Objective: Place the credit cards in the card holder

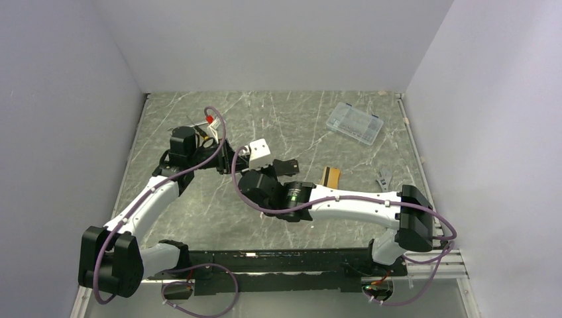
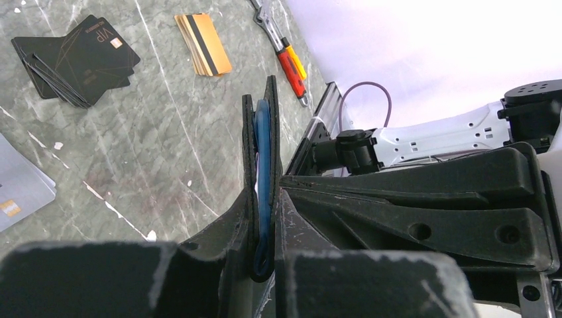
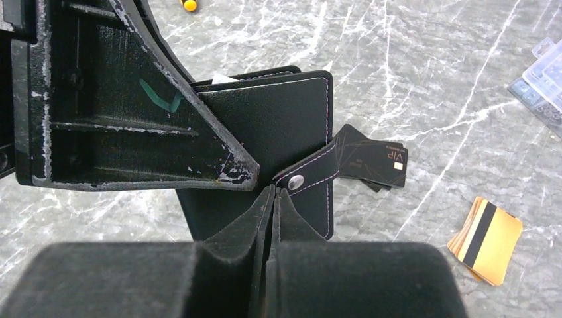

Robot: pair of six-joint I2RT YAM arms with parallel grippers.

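Observation:
Seen edge-on in the left wrist view, the black card holder point(image 2: 273, 132) is pinched in my left gripper, with a blue layer between its covers. The right wrist view shows its stitched black cover point(image 3: 285, 109) and a strap point(image 3: 317, 165) with a metal snap lying across it. My right gripper is shut, its tips at the strap's end; contact cannot be told. Black VIP cards point(image 2: 93, 59) lie fanned on the table, gold cards point(image 2: 202, 43) sit stacked apart, and white cards point(image 2: 23, 185) show at the left edge.
A clear compartment box point(image 1: 354, 123) stands at the back right. An adjustable wrench point(image 1: 384, 179) lies at the right, and a red-handled tool point(image 2: 291, 71) shows near the table edge. Both arms meet closely over the middle; the table's front is bare.

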